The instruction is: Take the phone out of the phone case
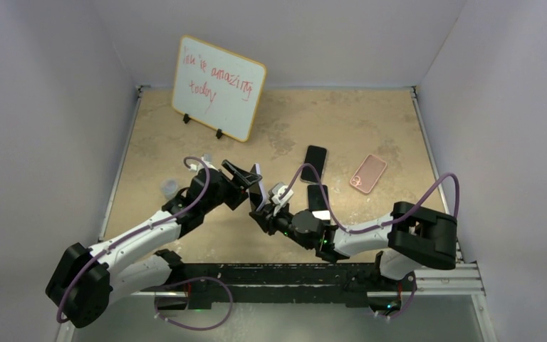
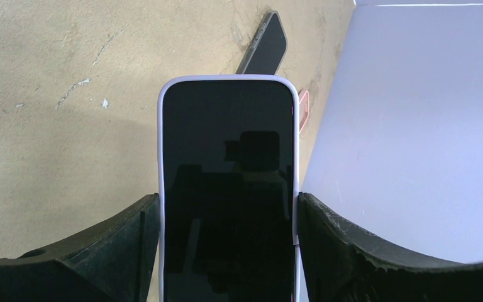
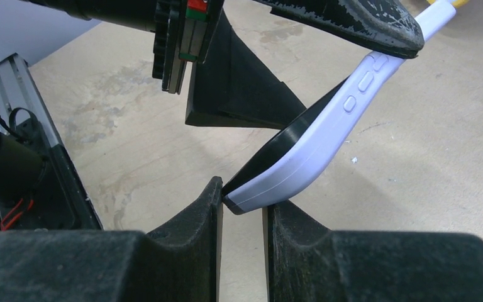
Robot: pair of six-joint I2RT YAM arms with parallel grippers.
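Observation:
The dark-screened phone (image 2: 229,126) sits in a lavender case (image 2: 161,138), its screen facing the left wrist view. My left gripper is shut on the case's two long sides, holding it off the table and tilted. In the right wrist view the case (image 3: 327,138) shows its side buttons and a rounded lower corner. My right gripper is at that corner, one fingertip against its edge and the other partly hidden behind the case. A gap shows between its fingers below; whether they grip the corner is unclear.
Two dark phones (image 1: 313,164) lie right of the grippers, the nearer partly hidden by the right arm. A pink case (image 1: 368,174) lies farther right. A whiteboard (image 1: 217,85) stands at the back left. Open table lies at the back middle.

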